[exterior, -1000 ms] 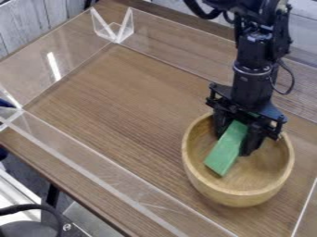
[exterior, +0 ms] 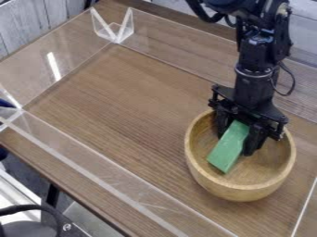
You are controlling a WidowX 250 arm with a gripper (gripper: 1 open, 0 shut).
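A wooden bowl (exterior: 262, 176) sits on the table at the right, holding a green oblong object (exterior: 228, 148) tilted inside it. My black gripper (exterior: 246, 128) reaches down from the top over the bowl's back part, shut on the upper end of the green object; its fingertips are partly hidden among the dark parts.
The brown table (exterior: 111, 111) is mostly clear to the left and front. A small clear V-shaped piece (exterior: 113, 28) stands at the back left. Dark cables and equipment lie at the bottom left corner.
The gripper and green object have shifted very slightly within the bowl; otherwise little differs.
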